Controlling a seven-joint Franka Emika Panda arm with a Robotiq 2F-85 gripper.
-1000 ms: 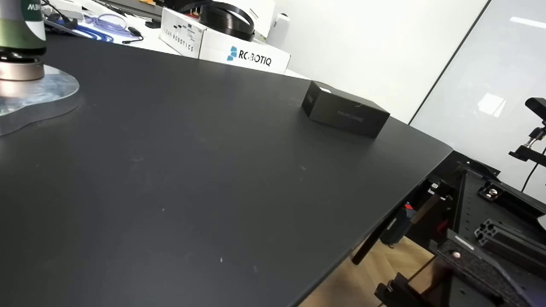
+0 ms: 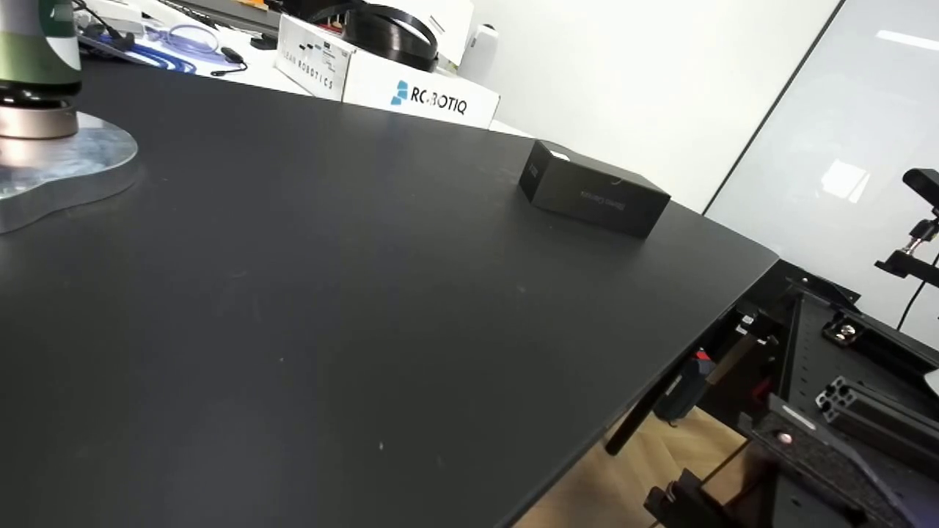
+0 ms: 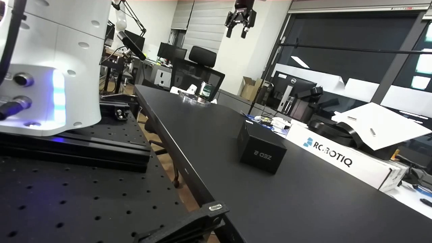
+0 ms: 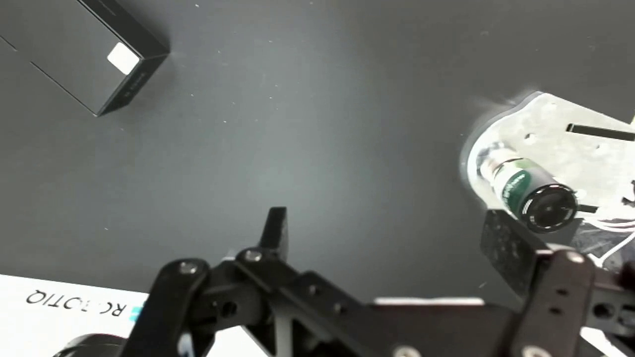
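My gripper is open above the table, its fingers wide apart and nothing between them. In the second exterior view the same gripper (image 3: 237,34) hangs high over the far part of the table, fingertips down. A black box (image 3: 259,147) marked ZED 2 lies on the tabletop; the wrist view has this box (image 4: 65,47) at upper left, clear of my fingers. A bottle-like cylinder (image 4: 533,193) with a green and white label stands on a silver metal plate (image 4: 571,113), beyond my right finger in that view. Part of the cylinder (image 2: 37,53) is cut off in the first exterior view.
A long white Robotiq carton (image 3: 344,156) stands beyond the table's edge, with black items on top. Cables (image 2: 180,44) lie near it. Most of the black tabletop (image 2: 334,290) is bare. A gap separates the table from the perforated robot base (image 3: 81,194).
Little differs in the first exterior view: the green-labelled cylinder and its plate appear very slightly shifted right, and the lettering at the label's top no longer shows. The box has stayed put.
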